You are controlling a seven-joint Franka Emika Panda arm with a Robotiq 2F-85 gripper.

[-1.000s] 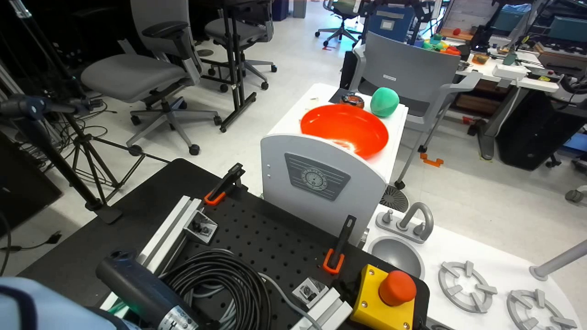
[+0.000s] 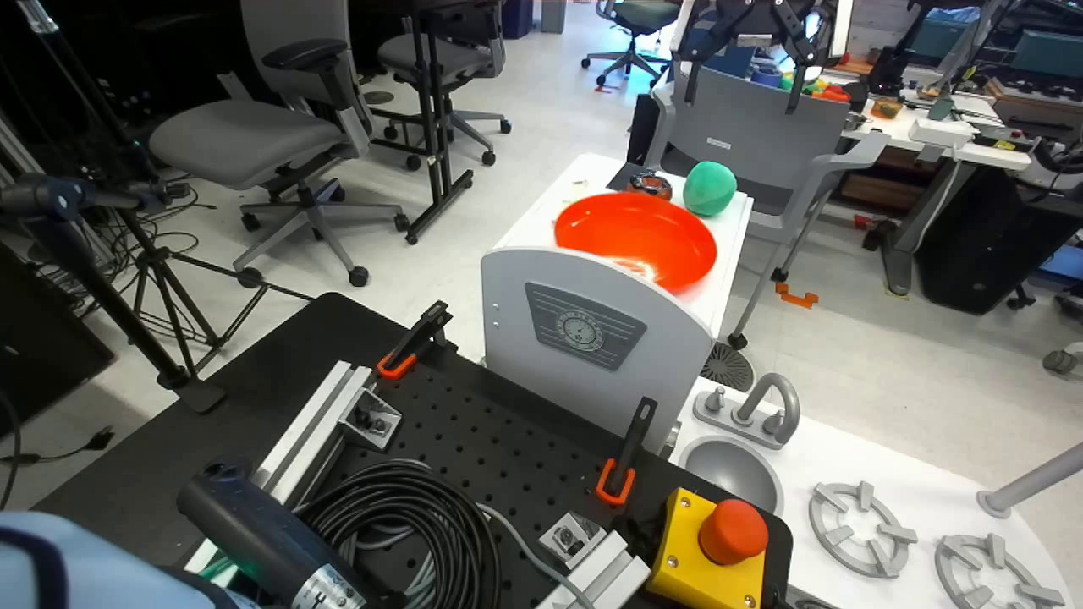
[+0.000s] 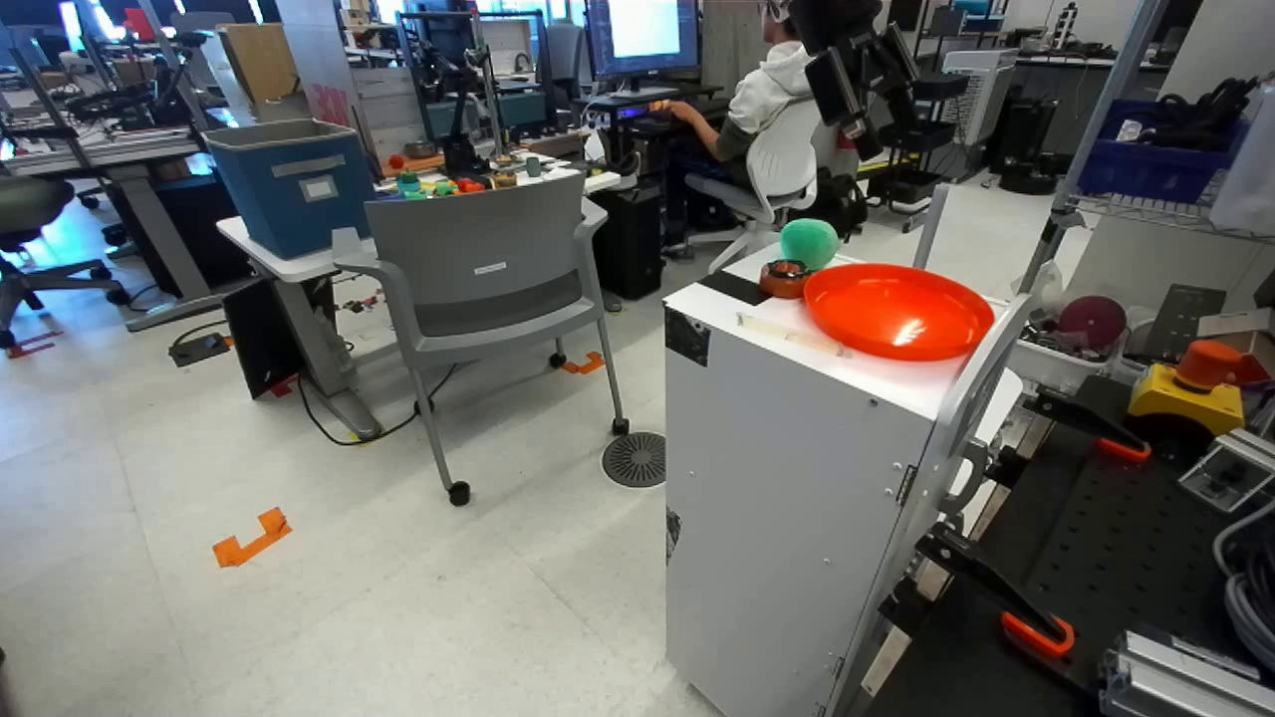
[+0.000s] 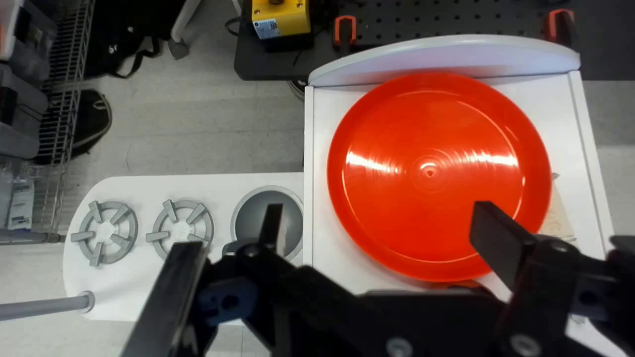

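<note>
A wide orange-red plate (image 2: 637,238) lies on the white cabinet top (image 3: 765,321). Behind it, at the far end, sit a green rounded object (image 2: 710,189) and a small dark-orange round item (image 3: 784,279). High above the far side of the cabinet hangs my gripper (image 2: 743,93), its fingers spread wide with nothing visible between them. From the wrist, the plate (image 4: 437,172) fills much of the view beneath the open gripper. The green object is not visible there, and the arm's dark parts hide the near end of the cabinet top.
A grey curved panel (image 2: 594,325) rises along one end of the cabinet. Beside it is a white counter with a sink (image 2: 733,472), faucet (image 2: 768,406) and burners (image 4: 104,232). A grey chair (image 3: 490,263) stands past the cabinet. A yellow emergency-stop box (image 2: 707,548) sits on the black table.
In exterior view 1, my gripper has come lower and slightly rightward into the frame from the top edge. The plate and the green object have stayed in place.
</note>
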